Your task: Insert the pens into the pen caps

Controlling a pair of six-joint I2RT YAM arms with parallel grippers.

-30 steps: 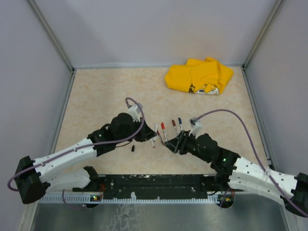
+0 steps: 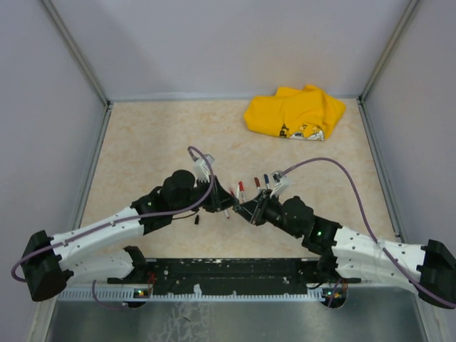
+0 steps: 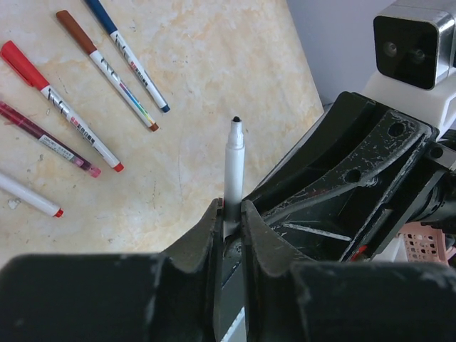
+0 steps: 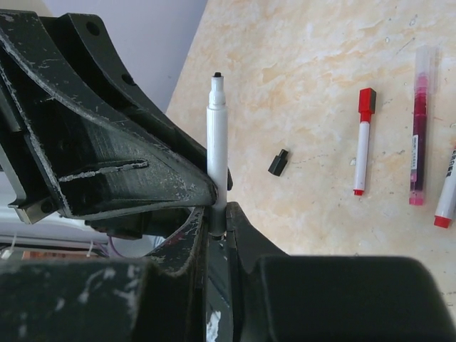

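Observation:
An uncapped white pen (image 3: 234,167) with a dark tip points upward in the left wrist view, its lower part between the fingers of my left gripper, which is shut on it. The same white pen (image 4: 217,142) shows in the right wrist view. There my right gripper has its fingers close on either side of the pen's lower end; whether they touch it cannot be told. The two grippers meet over the table in the top view. A small black cap (image 4: 278,162) lies loose on the table.
Capped pens lie apart on the table: a blue pen (image 3: 128,55), a brown pen (image 3: 107,69), a red pen (image 3: 62,105), a dark pink pen (image 3: 50,139) and a short red-capped marker (image 4: 363,141). A yellow cloth bag (image 2: 294,114) lies at the back right.
My right gripper has moved left and slightly up in the top view, closing in on the left gripper, and its fingers look closer together. The left gripper has shifted only a little.

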